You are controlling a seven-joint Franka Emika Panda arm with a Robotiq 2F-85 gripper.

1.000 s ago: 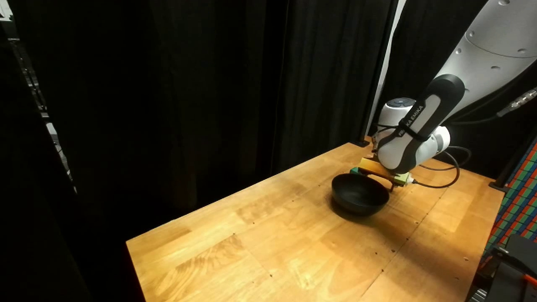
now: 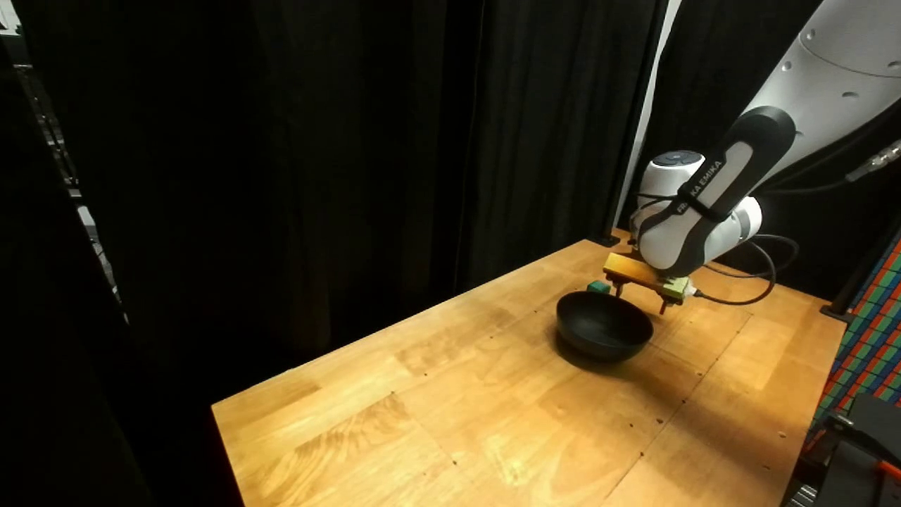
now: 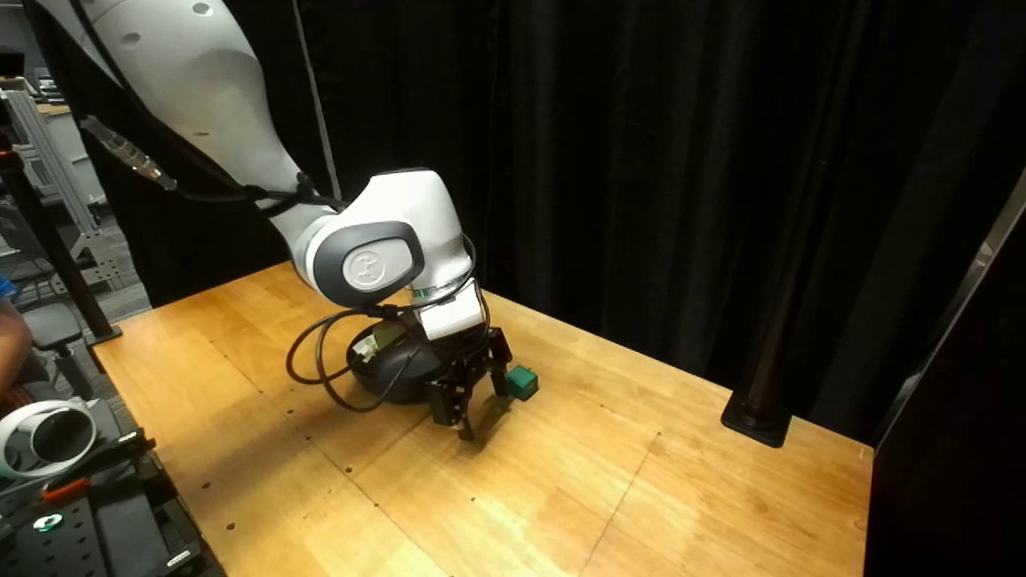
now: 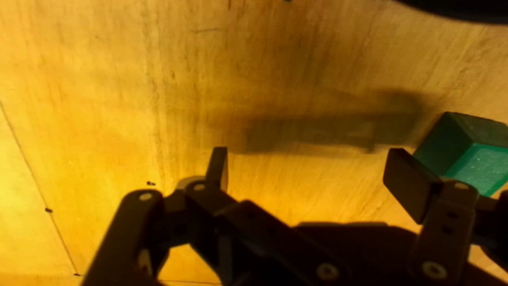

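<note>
My gripper stands open above the table, its two fingers wide apart and only bare wood visible between them. A green block [image 4: 481, 164] rests on the table just outside the right finger [image 4: 412, 183] in the wrist view; that finger overlaps its near edge, and contact cannot be judged. In exterior view 2 the block [image 3: 522, 383] shows beside the fingers. The black bowl [image 2: 604, 325] stands upright on the table next to the gripper [image 2: 642, 303], and it looks empty as far as its inside shows. In exterior view 2 my arm partly hides the bowl [image 3: 389, 373].
The wooden table [image 2: 473, 405] is clear over its wide remaining area. Black curtains [image 2: 338, 169] hang along its far side. A loose cable [image 3: 322, 365] loops beside the wrist. A dark post base [image 3: 757, 419] stands at the table's edge.
My arm and gripper have risen, with a slight shift to the right in exterior view 1. More of the green block shows behind the bowl; the bowl has not moved.
</note>
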